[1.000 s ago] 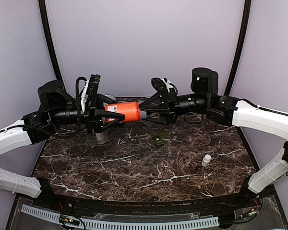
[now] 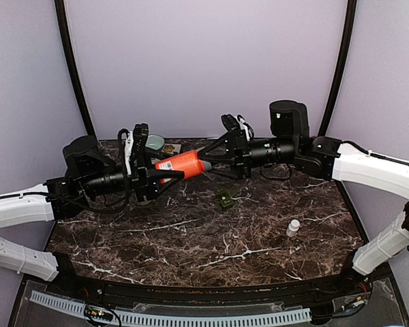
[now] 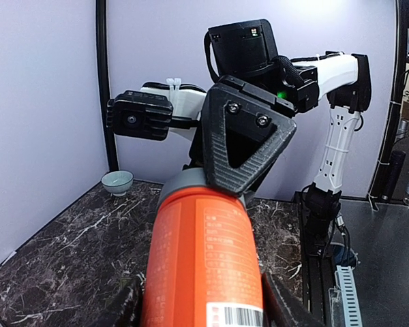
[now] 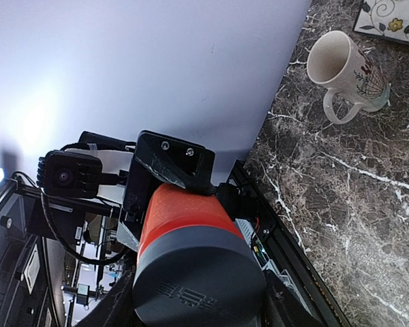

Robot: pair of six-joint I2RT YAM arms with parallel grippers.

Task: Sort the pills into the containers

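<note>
An orange bottle [image 2: 182,165] with a grey cap [image 4: 198,279] hangs in the air between the two arms, lying nearly sideways with its left end a little lower. My left gripper [image 2: 169,170] is shut around the bottle's body at the left end. At the cap end, my right gripper [image 2: 208,161] is shut on the same bottle. A barcode label shows on the orange body in the left wrist view. Whether the cap is loose cannot be seen. Low on the right of the table stands a small white bottle [image 2: 293,227].
Under the arms a small dark-green item [image 2: 225,197] lies on the marble table. A pale bowl [image 3: 117,182] stands at the back left. A white mug [image 4: 347,75] stands near a flower-patterned tray [image 4: 392,26]. The table's front middle is clear.
My left gripper has moved down and slightly right, tilting the bottle so its left end sits lower. The right arm has dipped slightly. Both grippers keep their hold.
</note>
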